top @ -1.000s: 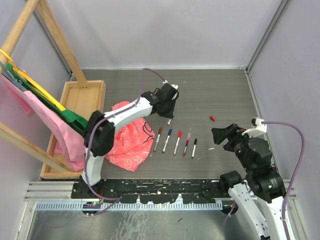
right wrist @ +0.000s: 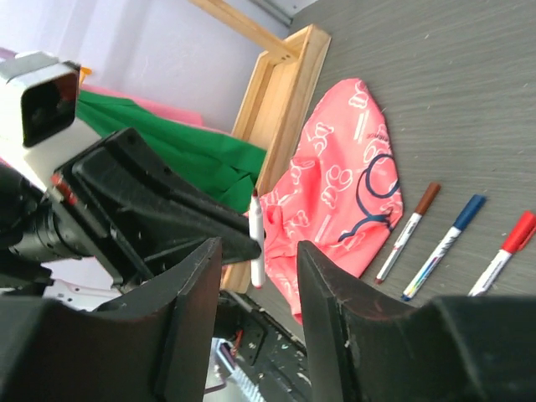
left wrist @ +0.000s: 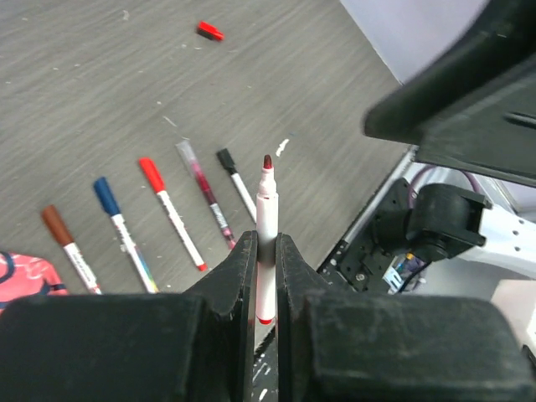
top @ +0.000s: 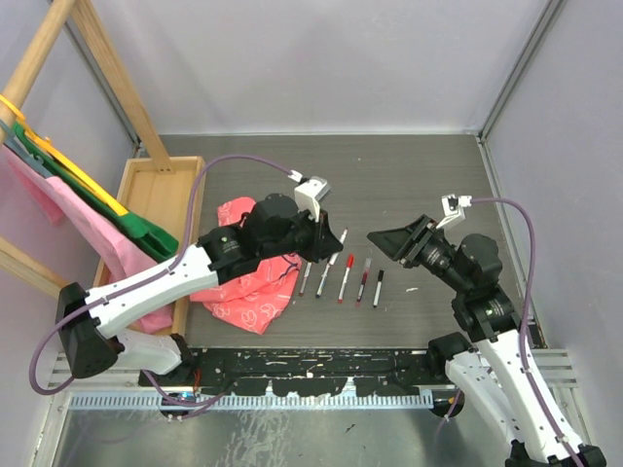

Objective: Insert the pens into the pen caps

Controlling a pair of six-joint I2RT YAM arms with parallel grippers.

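My left gripper is shut on an uncapped white pen (left wrist: 267,289), whose dark red tip points up in the left wrist view. Its fingers grip the pen's middle above the table. Facing it from the right, my right gripper stands open with nothing between its fingers. The held pen (right wrist: 256,239) appears beyond that gap, against the left gripper's finger. A loose red cap (left wrist: 209,31) lies on the table in the left wrist view; the top view does not show it now.
A row of pens lies flat below the grippers: brown-capped (top: 306,279), blue-capped (top: 323,277), red-capped (top: 347,277), clear-capped (top: 364,282) and black-capped (top: 378,289). A pink patterned cloth (top: 253,306) covers the table left of them. The far tabletop (top: 389,175) is clear.
The left arm has swung down in the top view. The right gripper has moved left and toward the back, covering the spot where the red cap showed.
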